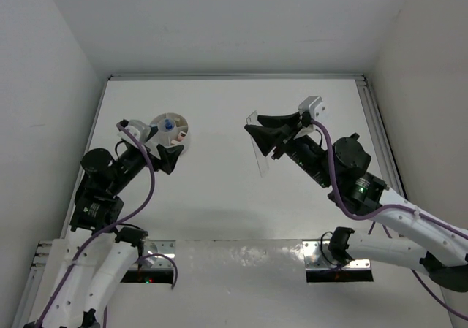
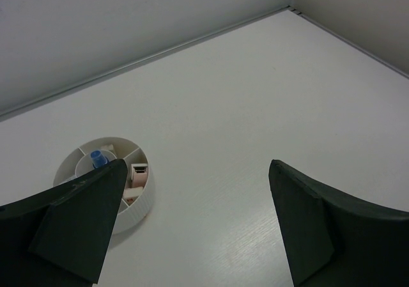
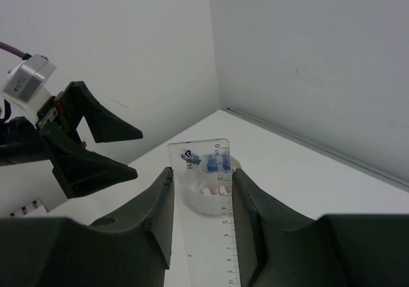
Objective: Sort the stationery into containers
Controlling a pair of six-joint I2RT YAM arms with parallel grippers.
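Note:
A clear ruler (image 3: 203, 236) with black markings stands upright in my right gripper, which is shut on it. In the top view the ruler (image 1: 261, 156) hangs over the middle of the table. The round white divided container (image 1: 183, 123) rests at the back left; inside are a blue item (image 2: 99, 159), a pinkish block (image 2: 138, 179) and pale pieces. My left gripper (image 1: 164, 147) hovers in front of the container, fingers apart, nothing between them. In the right wrist view the container (image 3: 208, 204) shows partly through the ruler.
Bare white tabletop (image 1: 212, 182) spreads between the two arms and to the back right. Walls enclose the table at the back and both sides, with a metal rail (image 1: 234, 76) along the far edge.

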